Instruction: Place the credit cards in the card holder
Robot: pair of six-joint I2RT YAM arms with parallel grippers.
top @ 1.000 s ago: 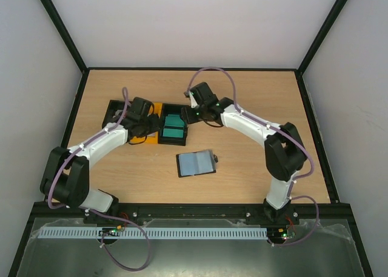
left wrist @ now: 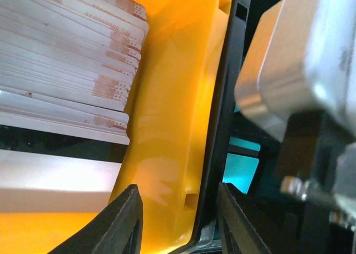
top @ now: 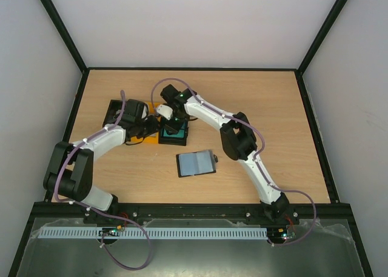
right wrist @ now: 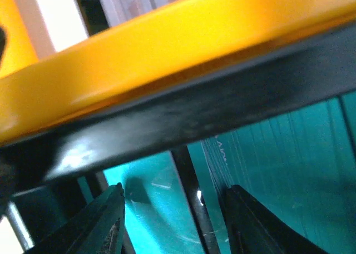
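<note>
The teal cards (top: 176, 133) sit in a black box (top: 173, 141), right of a yellow box (top: 154, 139). In the right wrist view, my right gripper is open above the teal cards (right wrist: 156, 204), with a black divider (right wrist: 194, 195) seen between its fingers. My left gripper is open too, its fingers on either side of the adjoining yellow and black walls. White cards (left wrist: 67, 48) stand in a row in the yellow box (left wrist: 172, 126). A flat grey-blue holder with a black border (top: 196, 163) lies on the table, probably the card holder.
Another black box (top: 113, 111) stands at the left, partly hidden by my left arm. Both arms crowd together over the boxes. The right half of the wooden table (top: 282, 131) is free.
My right arm has swung left, from the right edge of the black box to over it. The left gripper has shifted slightly down, close beside the right one. The flat holder has not moved.
</note>
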